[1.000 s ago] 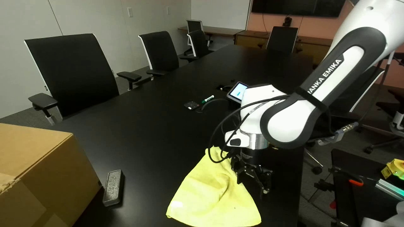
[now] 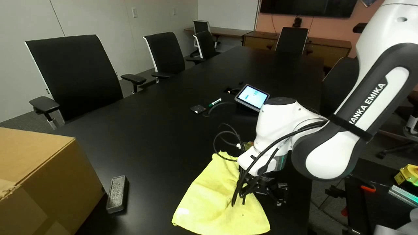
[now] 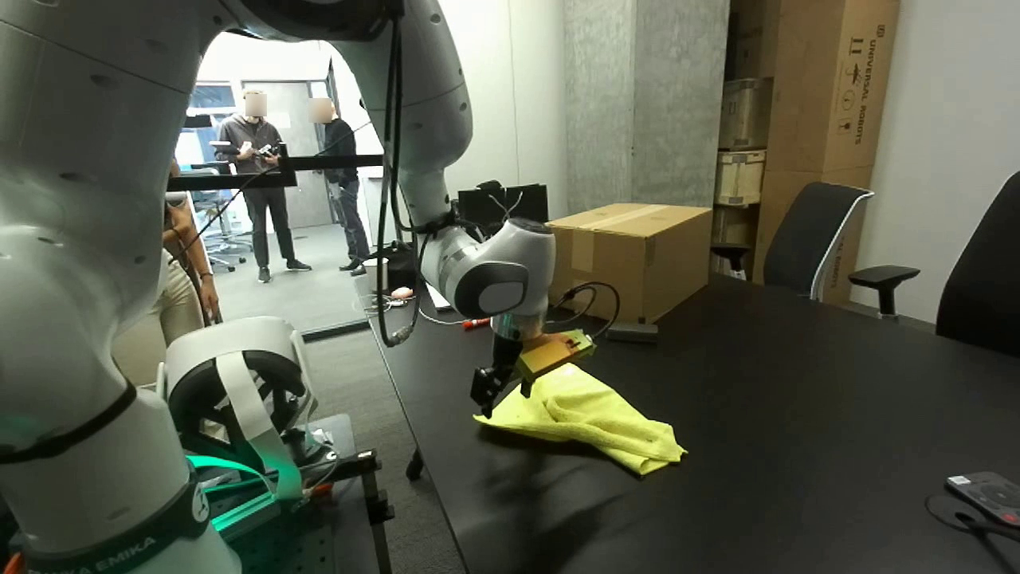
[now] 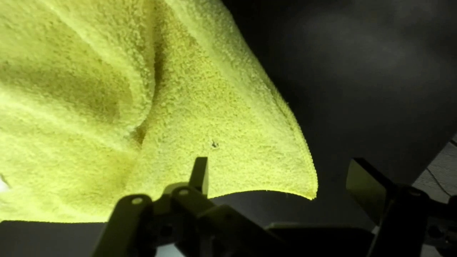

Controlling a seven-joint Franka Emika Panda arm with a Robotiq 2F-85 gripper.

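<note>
A rumpled yellow cloth lies on the black table, one fold standing up in its middle. My gripper is over the cloth's edge on the robot's side, fingers pointing down. In the wrist view the gripper is open wide. One of its fingers shows in front of the yellow cloth, the other over bare table past the cloth's corner. That corner lies in the space between the fingers as seen from the wrist, not pinched. Whether the fingertips touch the table cannot be made out.
A cardboard box and a dark eraser-like block stand across the table. Farther along lie a tablet, a green marker and a small black device. Bare table stretches beyond the cloth; the table edge is close to the gripper.
The arm has come lower and nearer in exterior view 1, and the wrist has turned and tilted. The cloth looks unmoved.
</note>
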